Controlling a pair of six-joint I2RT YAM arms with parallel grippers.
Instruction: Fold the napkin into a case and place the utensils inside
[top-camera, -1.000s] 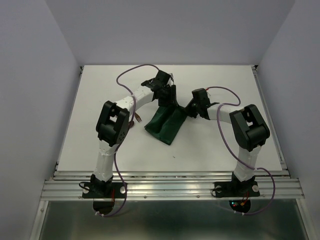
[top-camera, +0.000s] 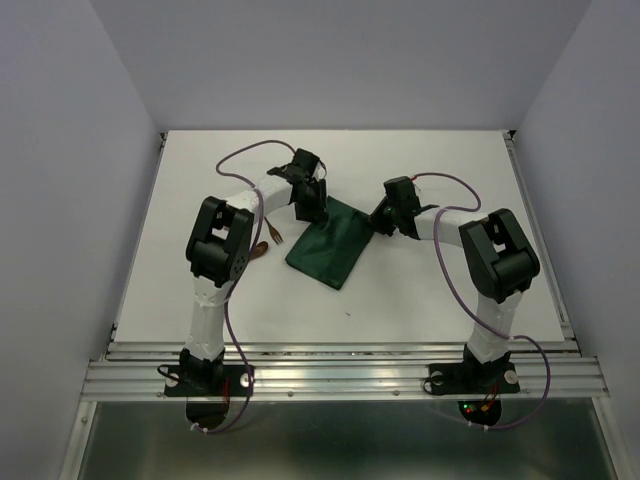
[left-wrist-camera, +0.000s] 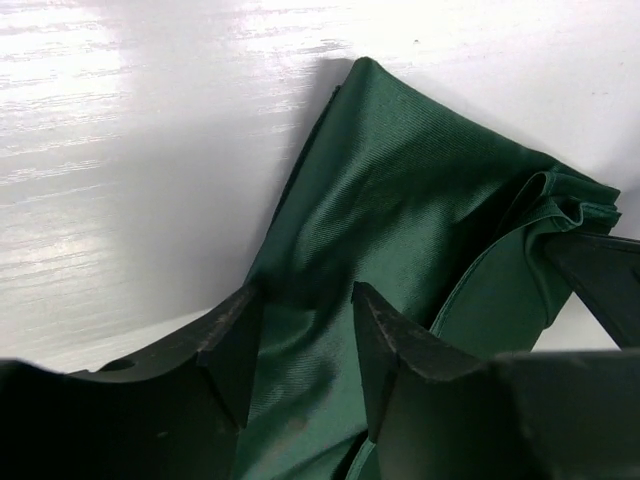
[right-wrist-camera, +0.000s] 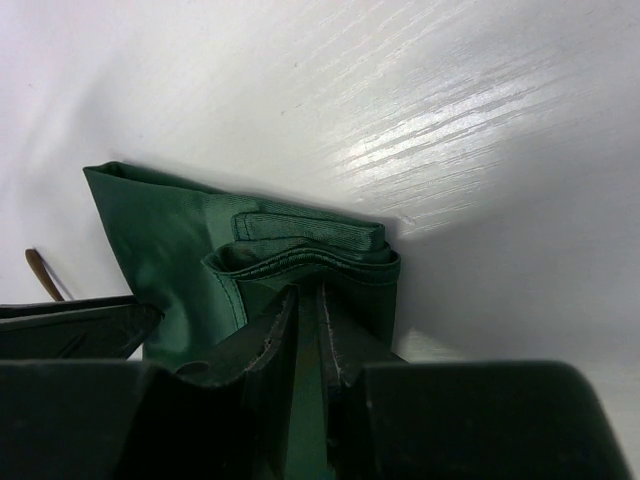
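Note:
The green napkin lies folded on the table, its long side slanting. In the right wrist view, its far end shows a layered fold with a loose edge. My left gripper stands part open over the napkin's left long side, near the far end; green cloth shows between the fingers. At the far right corner, my right gripper has a narrow gap between its fingers, with cloth showing there; whether they touch it is unclear. Left of the napkin lie a fork and a brown spoon, partly behind the left arm.
The white table is bare in front of the napkin and to its right. Both grippers are close together at the napkin's far end, and the right fingertip enters the left wrist view.
The left gripper has moved left at the napkin's far end and is now over its left side. The napkin's left part now looks flatter. The right arm stayed still.

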